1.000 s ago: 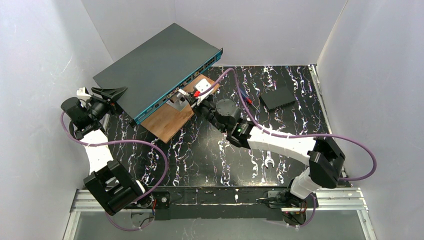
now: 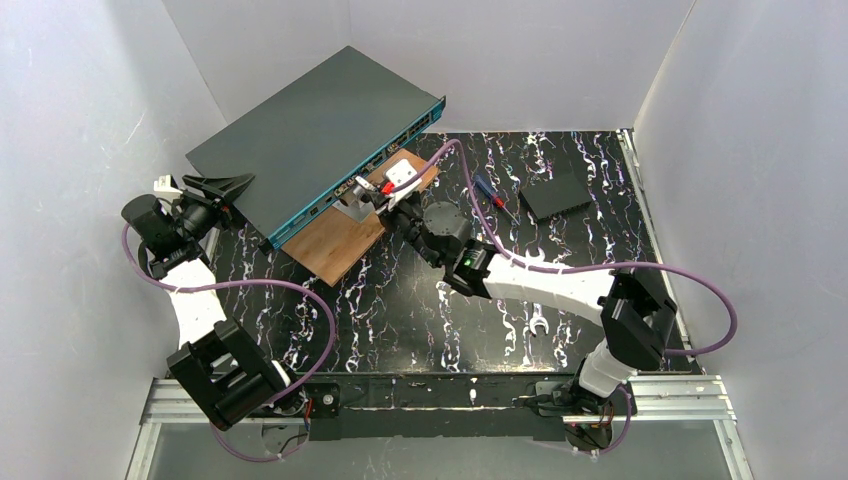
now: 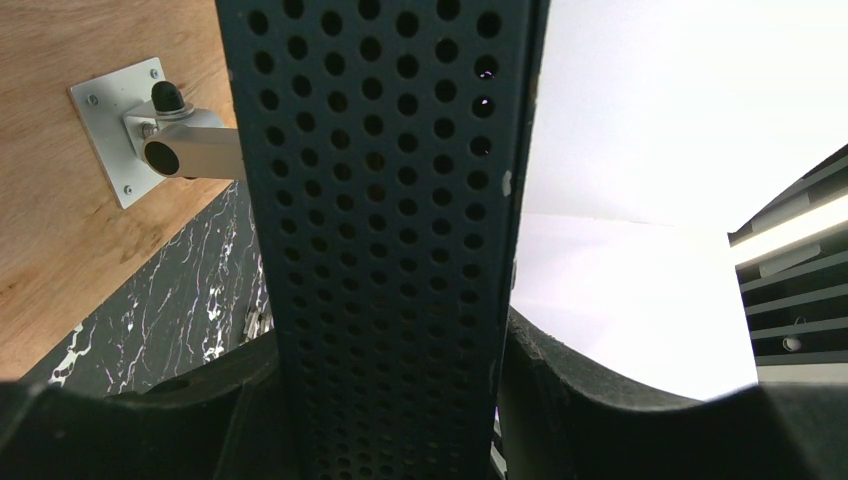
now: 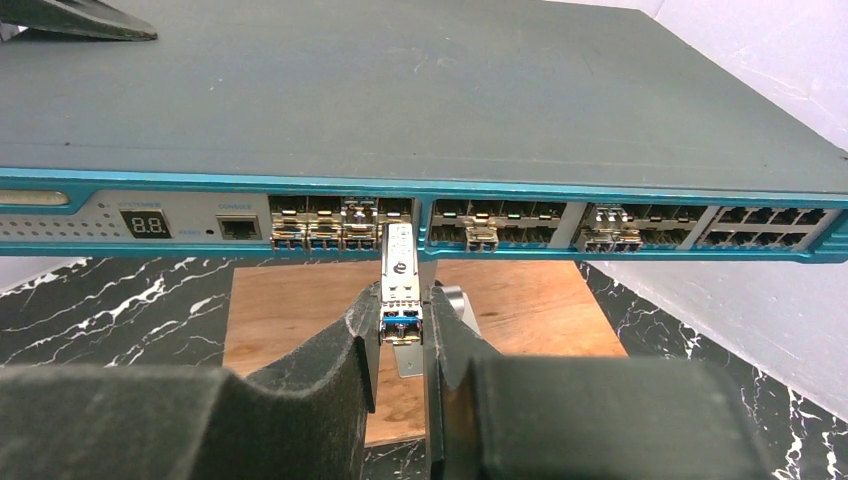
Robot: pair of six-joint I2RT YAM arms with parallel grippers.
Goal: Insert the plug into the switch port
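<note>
The dark switch point(image 2: 310, 130) with a teal front rests tilted above a wooden board. My left gripper point(image 2: 215, 190) is shut on the switch's side, whose perforated panel point(image 3: 380, 240) fills the left wrist view. My right gripper is shut on a silver transceiver plug point(image 4: 401, 270), held in front of the switch's port row point(image 4: 340, 222). The plug's far end overlaps the lower edge of a port bank left of centre; whether it is inside a port I cannot tell. Other modules sit in neighbouring ports.
The wooden board point(image 2: 330, 245) carries a metal bracket under the switch. A screwdriver point(image 2: 485, 190), a black box point(image 2: 555, 197) and a wrench point(image 2: 537, 320) lie on the marble table to the right. Grey walls stand close on both sides and behind.
My right arm has shifted slightly, its elbow leftward, and the gripper a little toward the lower left at the switch front. My left arm and the switch look unmoved.
</note>
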